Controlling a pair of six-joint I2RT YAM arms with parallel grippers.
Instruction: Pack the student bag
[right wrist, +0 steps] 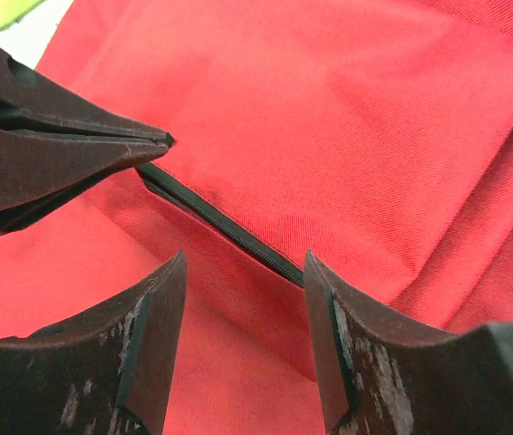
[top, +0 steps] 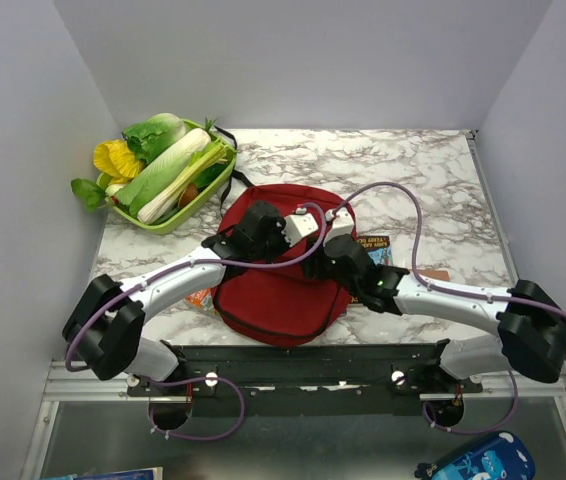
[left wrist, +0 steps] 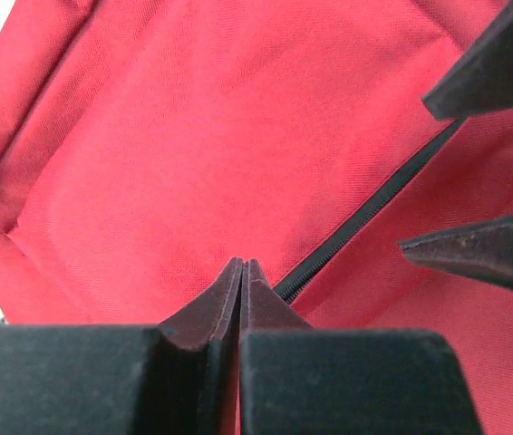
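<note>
The red bag (top: pixel 275 308) lies flat on the table with both grippers over its middle. A black zipper (left wrist: pixel 356 222) crosses the cloth. In the left wrist view my left gripper has its fingertips together at the zipper; whether any cloth is pinched between them is hidden. My right gripper is open, its fingers on either side of the zipper and nothing gripped. The left fingers (right wrist: pixel 102 149) show close by in the right wrist view, over the zipper's other end.
A green basket (top: pixel 163 225) of vegetables stands at the back left. Partly covered books (top: pixel 376 247) lie right of the bag, an orange packet (top: pixel 201 300) left of it. A blue pencil case (top: pixel 483 462) is at the front right. The back right table is clear.
</note>
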